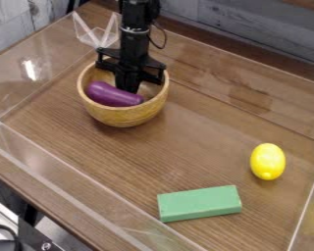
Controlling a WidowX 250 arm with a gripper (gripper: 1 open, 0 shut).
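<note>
A wooden bowl (130,114) rests toward the back left of the table, with a purple eggplant-like object (113,94) lying inside. My black gripper (129,78) reaches down into the back of the bowl, just behind the purple object. Its fingertips are dark and partly hidden, and I see nothing clearly held between them; it looks shut.
A yellow lemon-like object (267,161) lies on the right. A green block (199,203) sits near the front. The middle and right of the wooden table (212,118) are mostly bare, with a wall along the back.
</note>
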